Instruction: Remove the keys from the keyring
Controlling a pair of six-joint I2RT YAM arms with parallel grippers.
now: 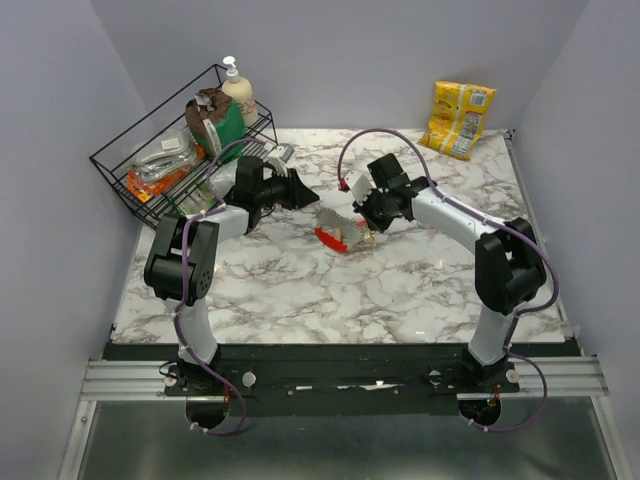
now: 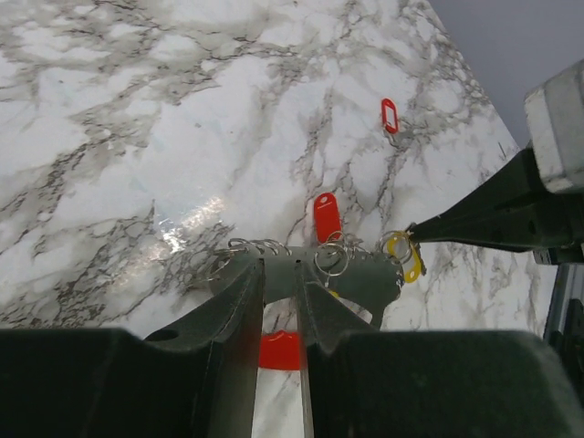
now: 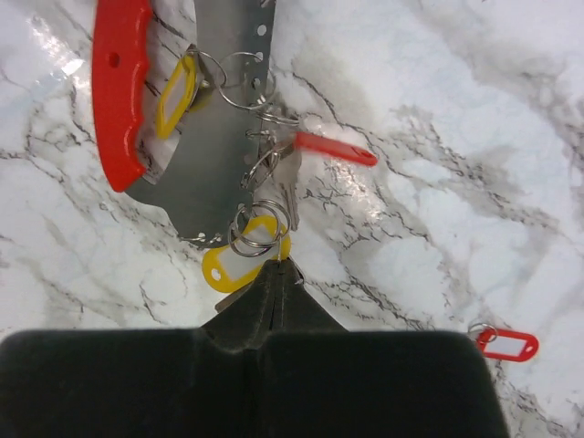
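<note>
A metal plate [image 3: 210, 155] with a red handle [image 3: 119, 91] lies on the marble, holding several keyrings with yellow tags [image 3: 224, 265] and a red tag [image 3: 333, 148]. My right gripper is shut at the rings near the lower yellow tag; what is between its tips is unclear, perhaps a thin ring. My left gripper hangs left of the plate, its fingers slightly apart, nothing visible held. A separate red tag with a ring [image 3: 506, 345] lies apart on the table.
A wire rack [image 1: 130, 150] with bags and a pump bottle stands at the back left. A yellow bag [image 1: 457, 120] sits at the back right. The front of the table is clear.
</note>
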